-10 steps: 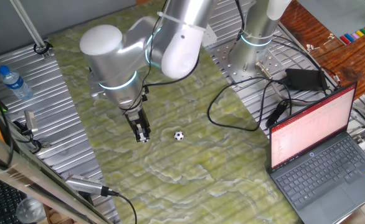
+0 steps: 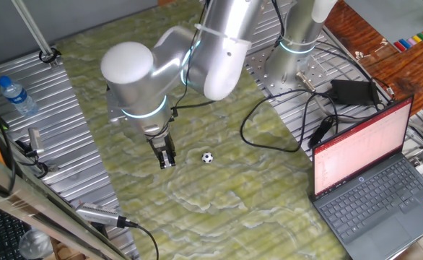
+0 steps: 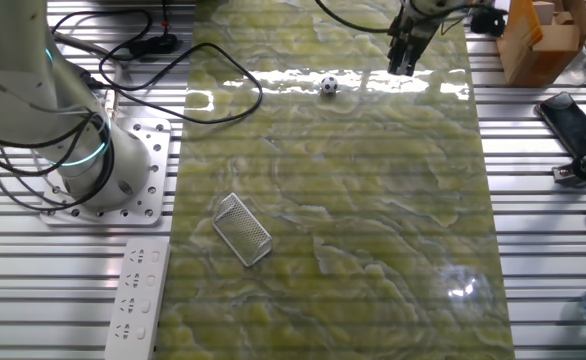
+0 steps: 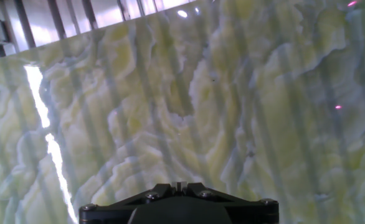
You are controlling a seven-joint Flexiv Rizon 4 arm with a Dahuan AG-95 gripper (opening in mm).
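A small black-and-white ball patterned like a football rests on the green marbled mat. My gripper is to the left of it in exterior view 1, pointing down, apart from the ball. In exterior view 2 the ball lies near the top, with the gripper to its right. The wrist view has the gripper at its bottom edge, fingers together, with nothing seen held between them. Only mat surface and a strip of slatted table appear beyond; the ball is outside that view.
A metal grater lies flat on the mat in exterior view 2. Black cable loops onto the mat's right side, near a laptop. A white power strip and a cardboard box stand off the mat. Much of the mat is bare.
In exterior view 1 the arm's wrist and forearm have shifted right and slightly down. The gripper's tip has moved only a little. The ball stays where it was.
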